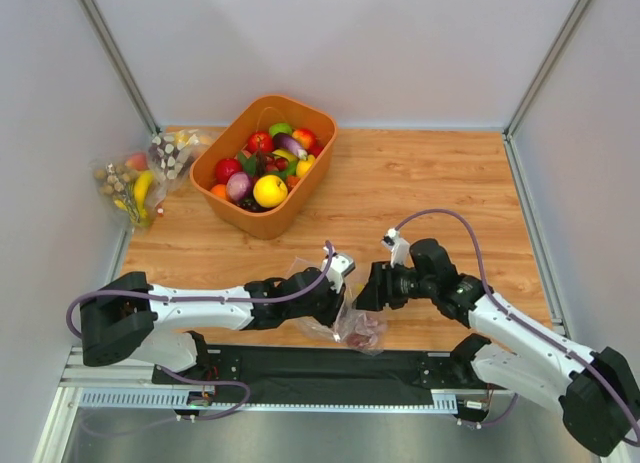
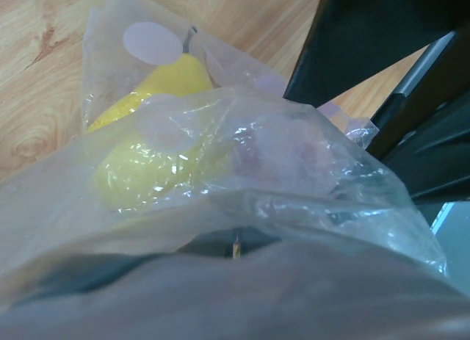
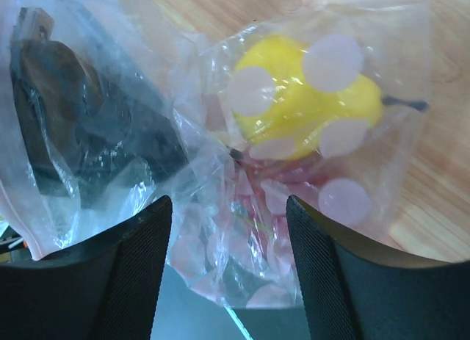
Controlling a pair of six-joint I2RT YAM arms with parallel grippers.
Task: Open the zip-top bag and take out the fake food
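A clear zip top bag with pale dots lies at the table's front edge, between my two grippers. Through its film a yellow pear shows, with something reddish pink below it. My left gripper is shut inside the bag's mouth, under the film, which spreads loosely over it; in the left wrist view the film hides its fingertips. From the right, my right gripper faces the bag, its fingers part open. Crumpled film shows in the gap between its fingers, not gripped.
An orange bin full of fake fruit and vegetables stands at the back left. Two filled clear bags lie left of it. The wooden table is bare at the back right.
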